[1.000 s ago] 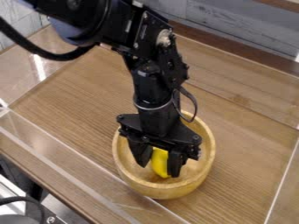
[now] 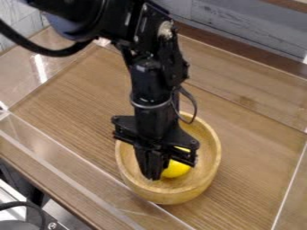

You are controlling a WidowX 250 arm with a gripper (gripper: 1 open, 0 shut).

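My black gripper [image 2: 153, 160] is lowered into a round wooden bowl [image 2: 202, 184] on the wooden counter. A yellow object [image 2: 178, 169] lies in the bowl just right of the fingertips, partly hidden behind the gripper. The fingers look close together and shut, with nothing visible between them.
The wooden counter [image 2: 240, 108] is clear to the back, left and right of the bowl. A pale panelled wall runs along the back. Dark cables hang at the front left corner, off the counter's edge.
The gripper has gone from fingers spread over the yellow object to drawn together, a little left of it. The yellow object now shows more at the right.
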